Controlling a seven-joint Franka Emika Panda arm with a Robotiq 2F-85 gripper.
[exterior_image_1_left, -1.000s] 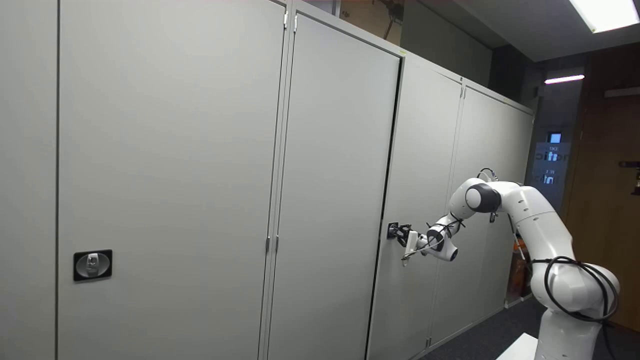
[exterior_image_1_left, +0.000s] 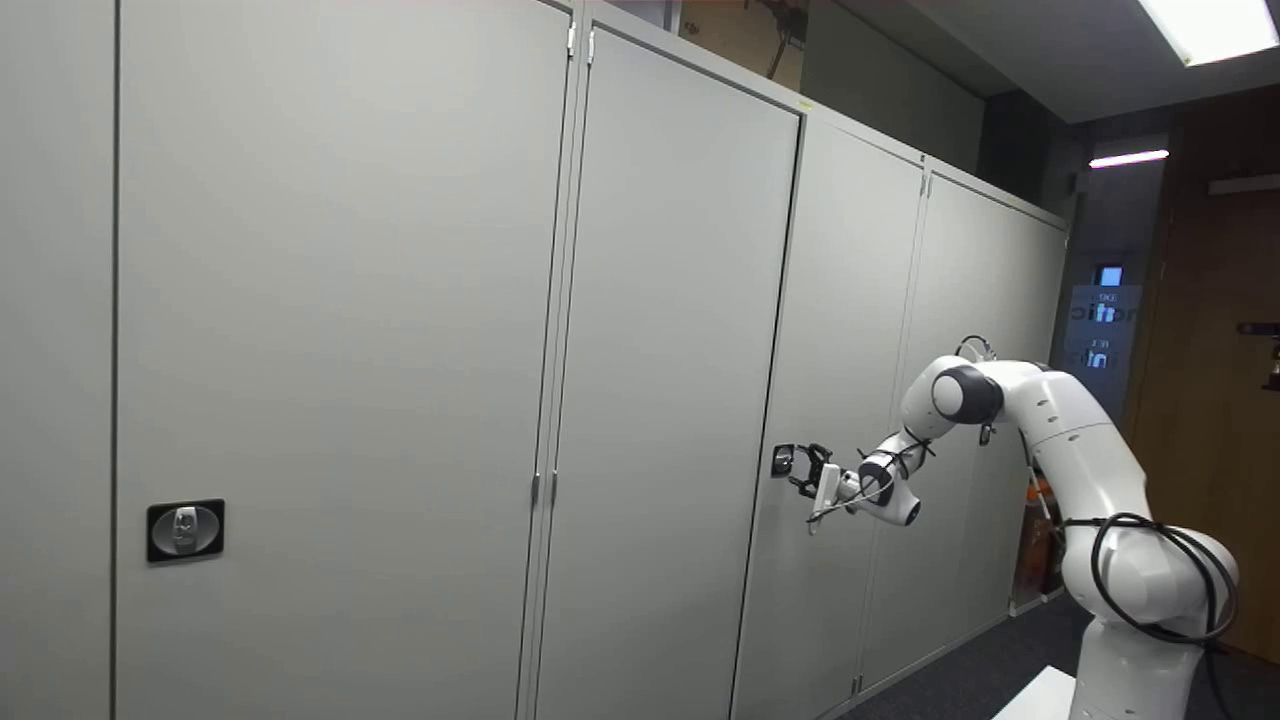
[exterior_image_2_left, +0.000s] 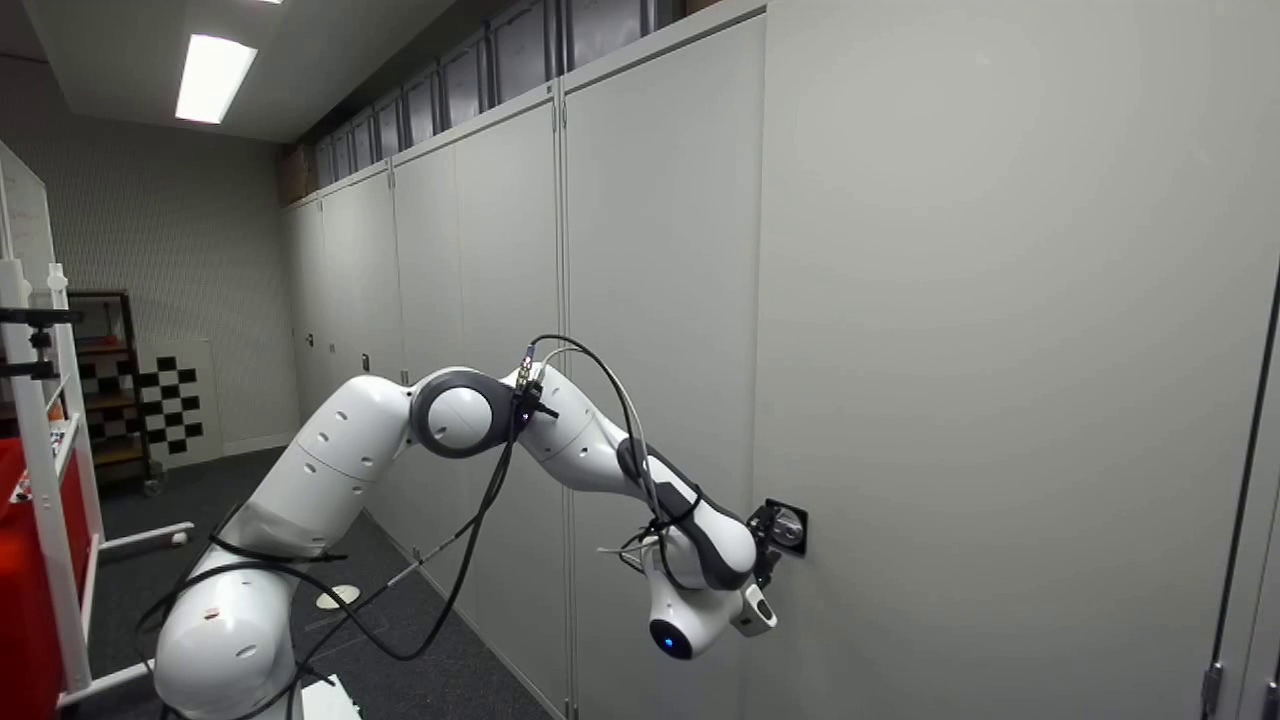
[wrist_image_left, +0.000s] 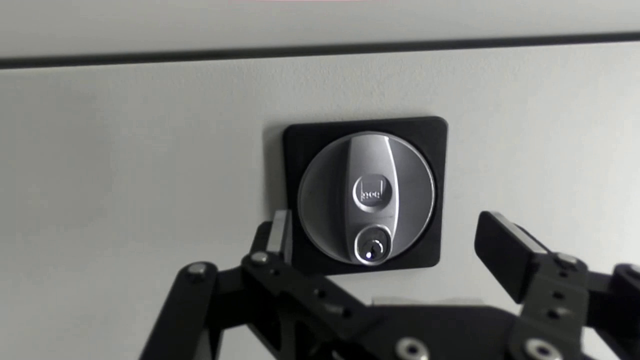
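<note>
The turning knob (wrist_image_left: 370, 159), silver with a keyhole at one end, sits in a black square plate (wrist_image_left: 432, 258) on a grey cabinet door (wrist_image_left: 150, 156). My gripper is open in the wrist view. Its left finger (wrist_image_left: 279, 234) overlaps the plate's lower left corner, while the right finger (wrist_image_left: 507, 252) stands clear of the plate over bare door. Nothing is held between them. From the side, the gripper (exterior_image_1_left: 798, 468) is right at the handle plate (exterior_image_1_left: 782, 460), facing the door. In the other exterior view the wrist partly hides the handle (exterior_image_2_left: 787, 528).
A dark seam (wrist_image_left: 180, 57) runs between this door and the neighbouring door (exterior_image_1_left: 672, 360). Another cabinet handle (exterior_image_1_left: 185, 529) is far to the left. A whiteboard frame (exterior_image_2_left: 48, 480) stands behind the arm. Open floor (exterior_image_2_left: 396, 624) lies beside the cabinets.
The gripper's fingers have spread from close around the knob, and the hand has shifted slightly back from it. The dark gap beside the door looks narrower.
</note>
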